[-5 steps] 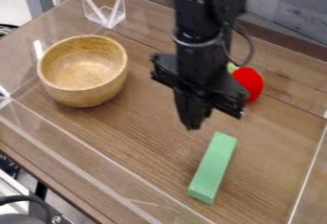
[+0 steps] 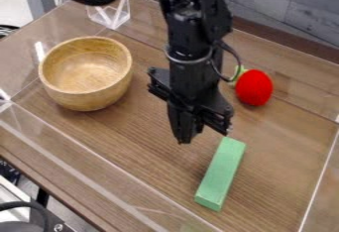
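Observation:
The black robot arm hangs from the top centre, its gripper (image 2: 191,127) low over the middle of the wooden table, shut, with nothing visible between its fingers. A green rectangular block (image 2: 221,174) lies below and to the right of the gripper. A tan wooden bowl (image 2: 86,70) sits on the left. A red round object (image 2: 253,87) rests behind and to the right of the gripper, with a small green item partly showing beside it.
A clear plastic object (image 2: 113,11) stands at the back left. A wall (image 2: 284,13) runs along the back right. The front left and right of the table are clear. A black cable lies at the bottom left edge.
The arm and gripper have moved left, away from the red object, and down. The bowl, green block and red object have stayed in place.

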